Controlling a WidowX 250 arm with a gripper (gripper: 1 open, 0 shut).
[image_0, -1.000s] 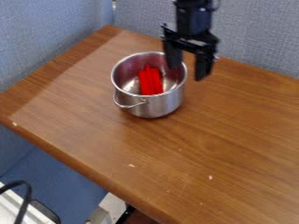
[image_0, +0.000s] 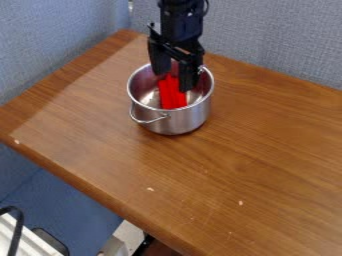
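A steel pot (image_0: 170, 119) with a wire handle stands on the wooden table (image_0: 241, 170), left of centre toward the back. Inside it lies a red block (image_0: 173, 96). My black gripper (image_0: 175, 78) reaches down from the top into the pot's mouth, over the block's upper end, its fingers partly hiding it. Whether the fingers are open or shut on the block is hard to make out.
Bare tabletop surrounds the pot, widest to the right and front. Blue-grey padded walls rise behind and at the left. Beyond the table's lower left edge are a blue floor and a white object with a black cable.
My gripper has moved left from right of the pot to above it. The pot has stayed in place.
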